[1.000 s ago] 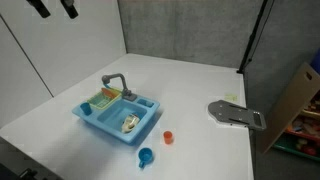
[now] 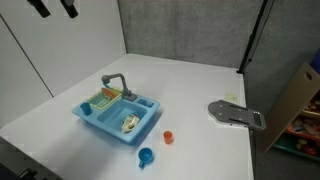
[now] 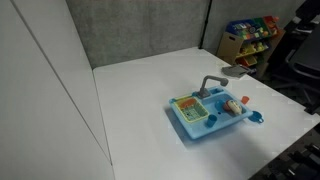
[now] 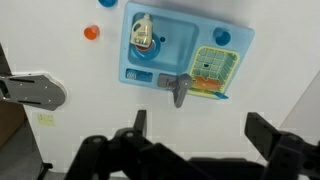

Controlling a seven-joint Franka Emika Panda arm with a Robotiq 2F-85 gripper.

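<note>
My gripper stands open high above the table, its two black fingers wide apart with nothing between them. Below it lies a blue toy sink (image 4: 180,46) with a grey faucet (image 4: 180,88). Inside the basin is a pale item (image 4: 141,30) resting on something blue. A yellow-green rack (image 4: 212,63) with an orange piece fills the sink's other side, and a blue cup (image 2: 86,108) sits by it. Outside the sink, a blue mug (image 2: 146,156) and a small orange cup (image 2: 168,137) rest on the white table.
A grey flat board (image 2: 236,115) lies toward the table's right side, with a small yellow note (image 2: 231,98) beside it. Shelves with colourful bins (image 3: 246,45) stand beyond the table. Much of the white tabletop (image 2: 185,80) is bare.
</note>
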